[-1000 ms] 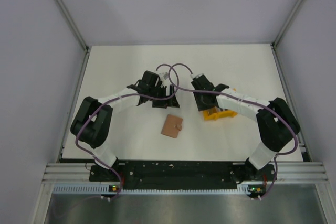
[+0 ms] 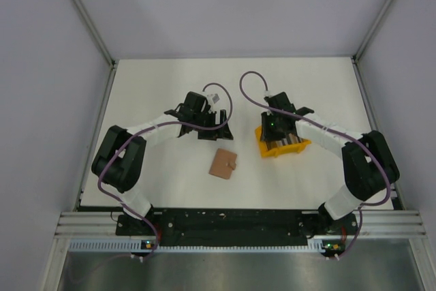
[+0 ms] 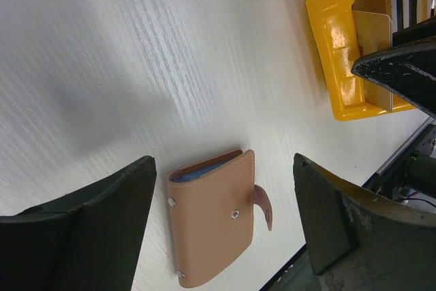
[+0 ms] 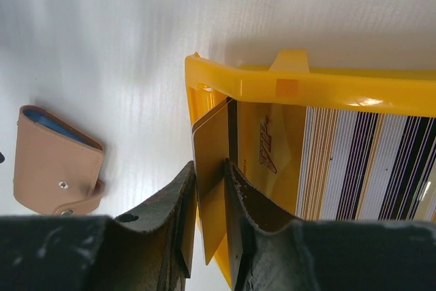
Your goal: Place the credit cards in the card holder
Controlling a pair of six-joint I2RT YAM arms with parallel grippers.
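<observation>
The brown leather card holder (image 2: 223, 163) lies on the table below my left gripper (image 2: 223, 129). In the left wrist view the holder (image 3: 211, 219) shows a blue inside at its parted edge. My left gripper is part open, its fingers apart and empty. A yellow rack (image 4: 340, 90) holds several credit cards (image 4: 347, 155) on edge. At the rack's left end my right gripper is part open, with a thin orange-brown card (image 4: 210, 148) between its fingers. A gap shows there, so no firm grip is visible. Another golden card (image 4: 269, 148) stands just behind.
White table (image 2: 160, 86) is free at the back and left. Between the holder and the yellow rack (image 2: 286, 146) lies a strip of bare table. A small strap (image 3: 263, 206) sticks out from the holder's side.
My right gripper moved slightly right at the rack's left end. The rack has shifted a little left. The left arm and holder stay in place.
</observation>
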